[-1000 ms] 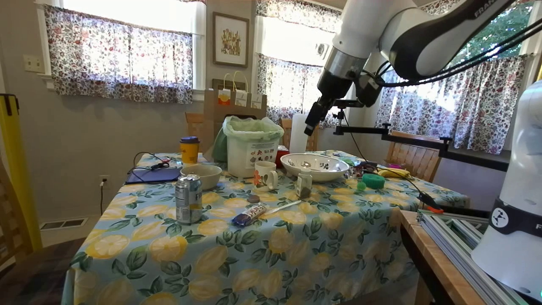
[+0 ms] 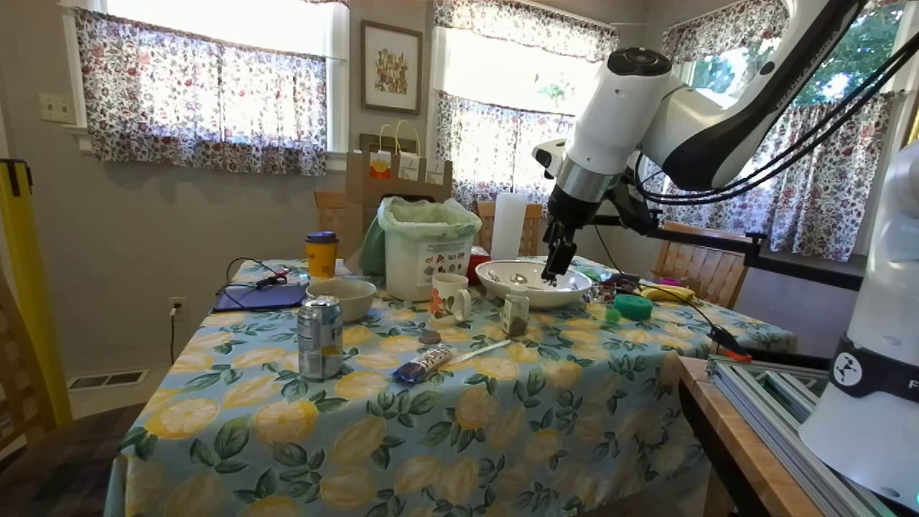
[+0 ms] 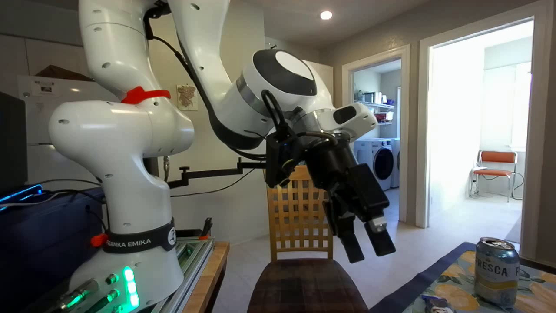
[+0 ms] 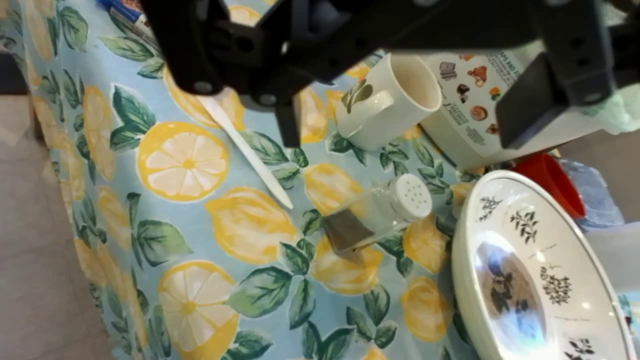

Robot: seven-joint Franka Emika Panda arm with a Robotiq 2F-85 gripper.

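My gripper is open, and no object shows between its fingers. In exterior view 1 it hangs over the large white bowl. Below the camera in the wrist view stands a glass shaker with a white holed lid and dark contents. A white mug with a printed pattern is partly covered by the gripper's body there. The patterned bowl fills the lower right, looking empty apart from its decoration and reflections. Between the mug and the table's edge lies a white stick.
A silver can, a tube-like packet and a small bowl stand or lie on the left. Behind the mug rises a lined white bin. A green round item and bananas sit to the right. The front cloth is mostly clear.
My gripper has come down and somewhat to the right in exterior view 1, closer to the large bowl, and the wrist has turned. The table objects have not moved.
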